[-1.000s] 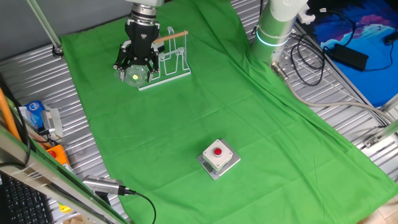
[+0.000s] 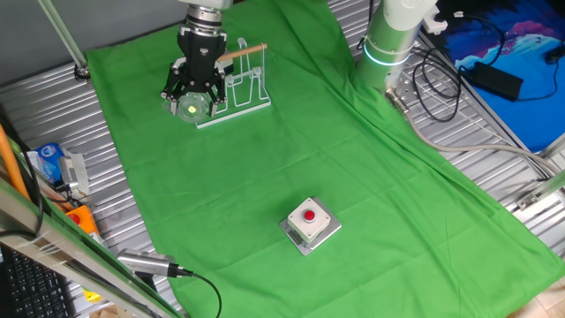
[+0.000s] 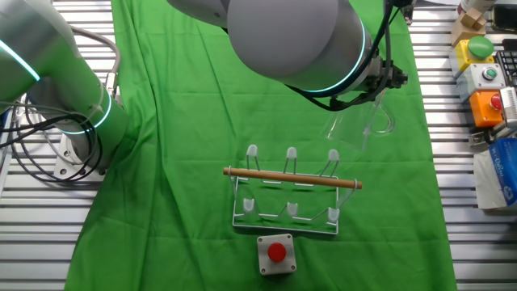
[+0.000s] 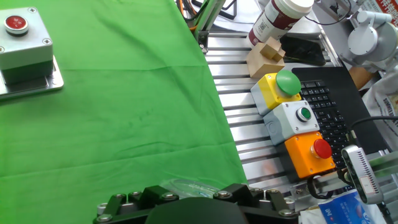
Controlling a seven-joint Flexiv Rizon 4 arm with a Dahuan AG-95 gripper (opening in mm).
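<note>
A clear glass cup [image 2: 192, 108] is between the fingers of my gripper [image 2: 193, 95], which is shut on it at the far left of the green cloth. In exterior view 2 the see-through cup [image 3: 349, 128] shows tilted below the arm, its looped handle pointing right. Only a sliver of the glass [image 4: 189, 187] appears in the wrist view, above my gripper. Close beside it stands a white wire rack [image 3: 287, 230] with upright prongs and a wooden bar [image 3: 292, 176]. I cannot tell whether cup and rack touch.
A grey box with a red button [image 2: 309, 221] sits on the cloth, near the rack's long side in exterior view 2. Past the cloth's edge are yellow [image 4: 277, 90], white and orange button boxes and a keyboard [image 4: 326, 112]. Much of the cloth [image 2: 229, 177] is bare.
</note>
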